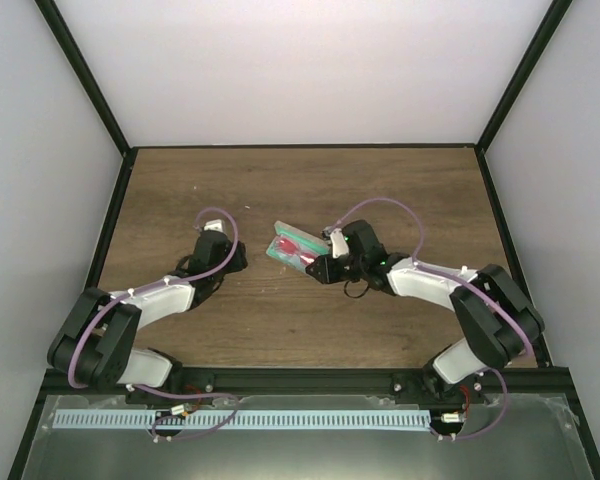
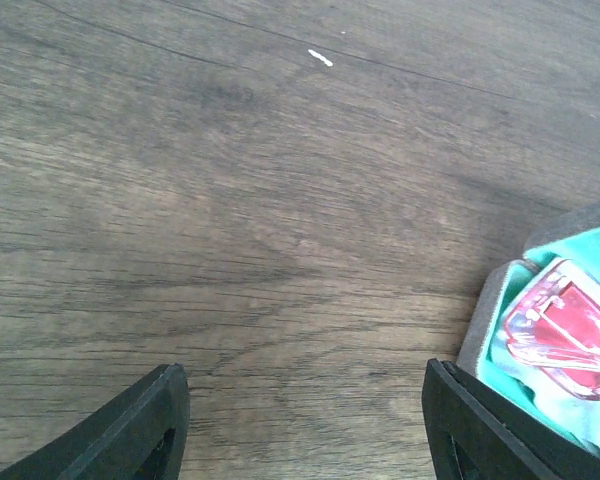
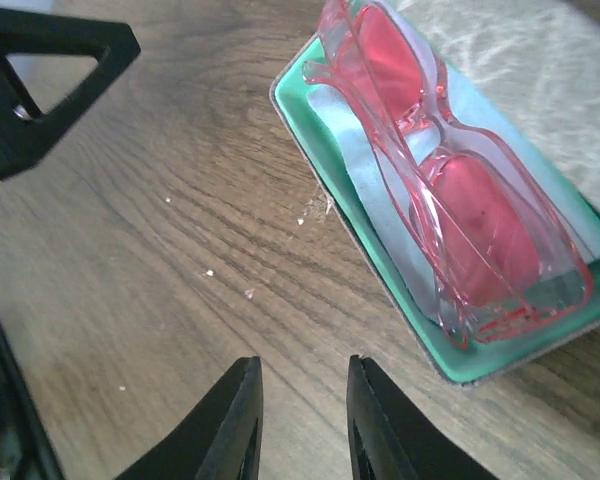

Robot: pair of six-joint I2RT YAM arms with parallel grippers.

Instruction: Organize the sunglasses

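An open teal case lies at the table's middle. Red clear-framed sunglasses rest inside it on a pale cloth, also visible at the right edge of the left wrist view. My right gripper is at the case's near right end, its fingertips beside the rim over bare wood, part open with nothing visible between them. My left gripper stands open and empty left of the case, above the table.
The wooden table is clear around the case and along the back. Walls and a dark frame bound the workspace at the sides and back.
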